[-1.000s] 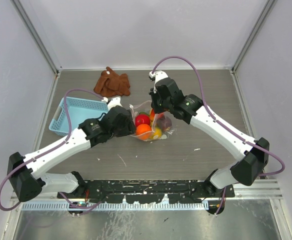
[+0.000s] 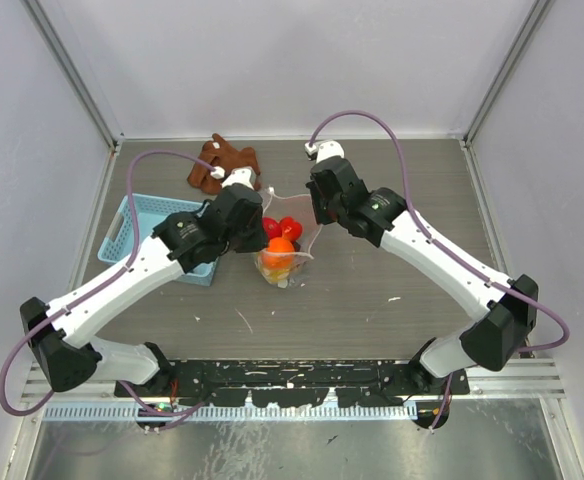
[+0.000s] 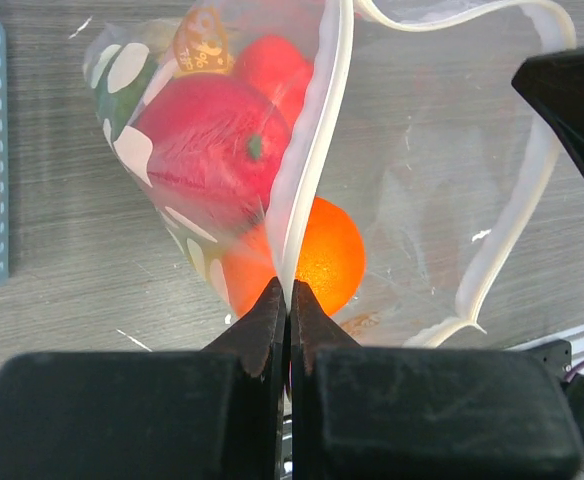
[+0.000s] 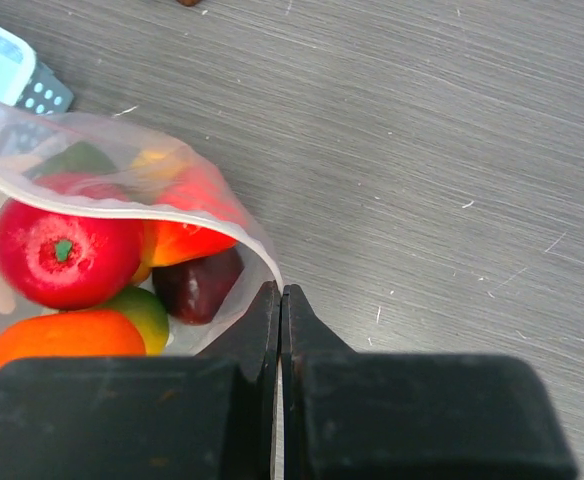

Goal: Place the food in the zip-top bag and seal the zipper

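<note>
Between my two arms hangs the clear zip top bag, its mouth spread wide and food inside. Through the plastic show a red fruit, an orange piece, a dark purple piece and red-orange pieces beside it. In the left wrist view, my left gripper is shut on the bag's white rim, pinching one side of the opening. My right gripper is shut on the opposite side of the rim. The food lies low in the bag, below both sets of fingertips.
Left of the bag is a light blue basket, partly under my left arm. A brown cloth-like item lies behind it. The table is clear on the right and in front.
The left gripper has risen and shifted slightly, and the bag's body has swung from the right toward the left between the arms. The right arm has barely moved.
</note>
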